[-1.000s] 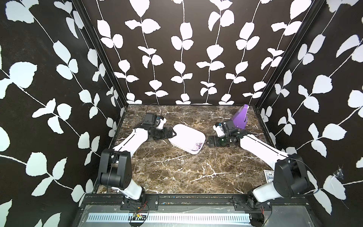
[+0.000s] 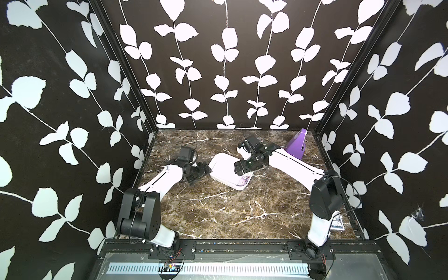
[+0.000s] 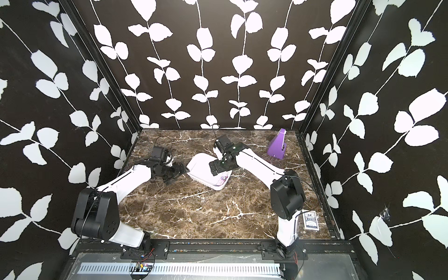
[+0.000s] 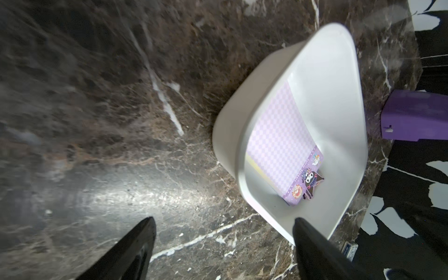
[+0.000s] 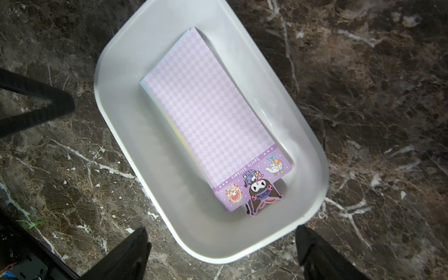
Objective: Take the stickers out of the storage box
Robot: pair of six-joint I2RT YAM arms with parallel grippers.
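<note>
A white storage box (image 2: 224, 169) lies mid-table. Inside it lies a sticker pack (image 5: 205, 112), pale purple checks with "Sanrio Stickers" and a cartoon character at one end, clearest in both wrist views. My left gripper is open just left of the box, nothing between its fingers. My right gripper is open over the box's right part, looking down on the stickers, and holds nothing.
A purple triangular object (image 3: 277, 144) stands at the back right. A small card deck (image 3: 310, 220) lies at the front right. The marble table (image 3: 233, 210) is clear in front of the box; dark patterned walls enclose it.
My right gripper has moved left and over the box. My left gripper has shifted a little down and back from the box. The box looks in about the same place.
</note>
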